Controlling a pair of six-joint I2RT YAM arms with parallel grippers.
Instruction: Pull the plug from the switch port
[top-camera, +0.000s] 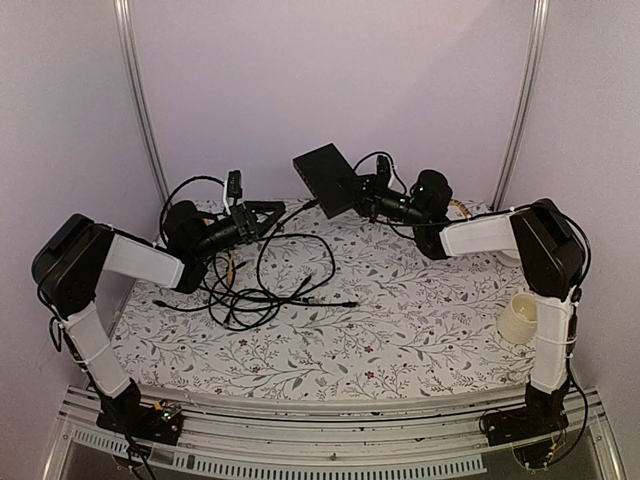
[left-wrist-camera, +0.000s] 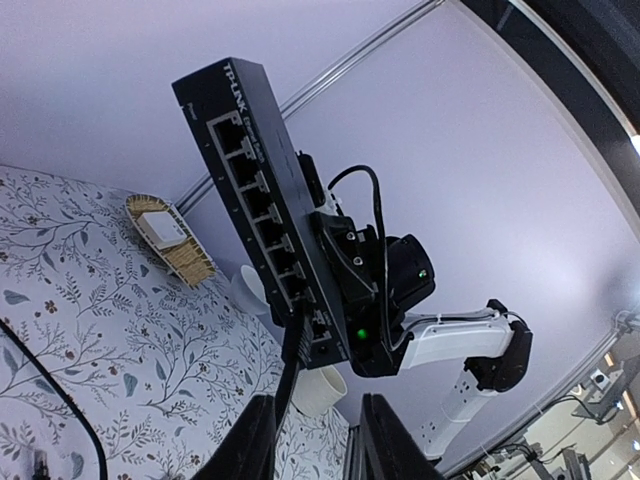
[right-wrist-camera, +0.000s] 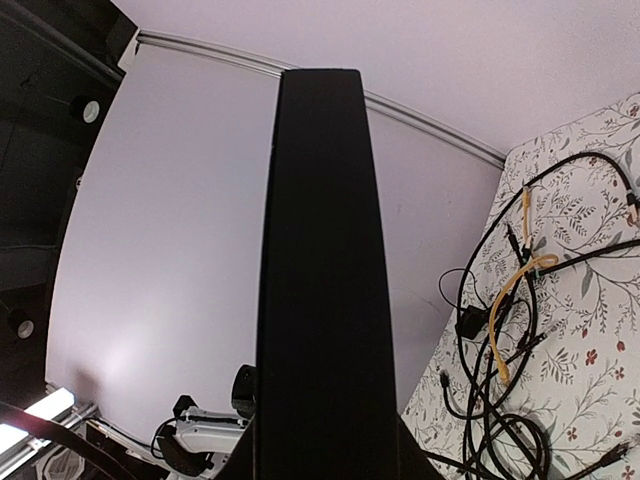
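A black TP-LINK network switch (top-camera: 322, 178) is held up by my right gripper (top-camera: 368, 194); its body (right-wrist-camera: 325, 250) fills the middle of the right wrist view. In the left wrist view its row of ports (left-wrist-camera: 250, 190) faces me, with a black cable plug (left-wrist-camera: 294, 335) at a lower port and its cable hanging down. My left gripper is open, fingers apart, below and short of that plug; whether the cable passes between them or behind is unclear.
Tangled black and yellow cables (top-camera: 255, 300) lie on the left of the floral mat. A basket (left-wrist-camera: 185, 255) stands at the back right, a cream cup (top-camera: 518, 318) at the right. The front middle is clear.
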